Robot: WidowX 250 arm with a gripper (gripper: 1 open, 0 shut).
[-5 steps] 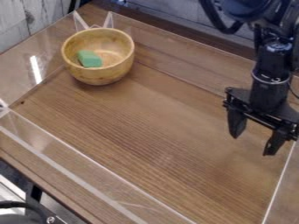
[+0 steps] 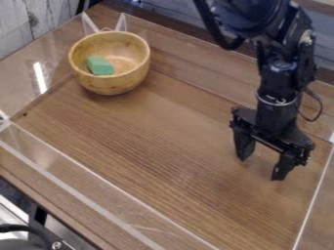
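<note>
My black gripper (image 2: 264,151) hangs low over the right part of the wooden table, its two fingers spread open with nothing visible between them. In the upper left, a yellow bowl (image 2: 129,57) holds a green block (image 2: 100,66). The gripper is well to the right of and nearer than the bowl.
The middle and near part of the table are clear. A raised edge runs along the table's left side, and another edge lies close at the right, beside the gripper. Dark cables or hardware show at the lower left corner, off the table.
The arm and gripper have moved a little to the left from near the right edge. The bowl and block are unchanged.
</note>
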